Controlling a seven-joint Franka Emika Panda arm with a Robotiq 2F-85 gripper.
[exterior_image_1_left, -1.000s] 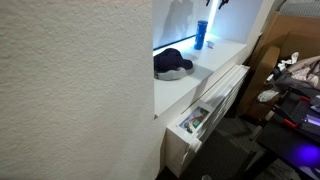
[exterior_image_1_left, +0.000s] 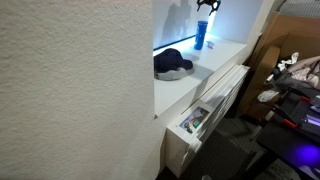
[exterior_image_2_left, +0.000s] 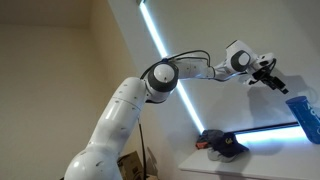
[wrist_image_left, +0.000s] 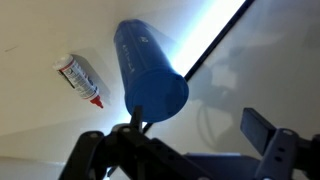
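A blue cylindrical bottle or tumbler (exterior_image_1_left: 201, 35) stands upright on the white ledge (exterior_image_1_left: 232, 52). Above it hangs my gripper (exterior_image_1_left: 208, 6), which has its fingers spread in exterior view 2. From the wrist, the gripper looks open, its two dark fingers wide apart with nothing between them. The blue bottle (wrist_image_left: 150, 70) shows in the wrist view up and left of the fingers, its round end facing the camera. A white marker or small tube with a red tip (wrist_image_left: 78, 80) lies beside it. In exterior view 2 the blue bottle (exterior_image_2_left: 305, 118) is below the gripper (exterior_image_2_left: 279, 76).
Dark caps (exterior_image_1_left: 172, 65) lie on the nearer part of the ledge. Below, a white drawer (exterior_image_1_left: 181, 133) stands pulled out with small items inside. A light strip (exterior_image_2_left: 168, 68) runs along the wall behind. A brown chair or couch (exterior_image_1_left: 267, 62) is at the right.
In exterior view 1 my gripper has moved a little left and down, closer over the blue bottle. The bottle, caps and drawer look unmoved.
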